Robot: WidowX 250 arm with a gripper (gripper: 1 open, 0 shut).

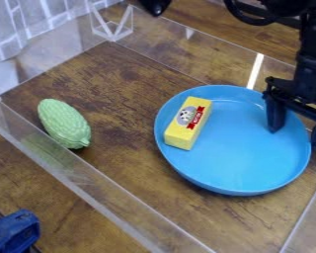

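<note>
A blue plate (231,162) lies on the wooden surface at the right, with a yellow box (188,123) bearing a red label on its left part. My black gripper (287,113) reaches in from the right to the plate's upper right rim; I cannot tell whether it is open, shut or holding anything. A green ridged vegetable (63,123) lies at the left, apart from the plate.
Clear plastic walls (115,199) run along the front left and back. A blue object (13,233) sits at the bottom left corner. The wooden surface between the vegetable and the plate is clear.
</note>
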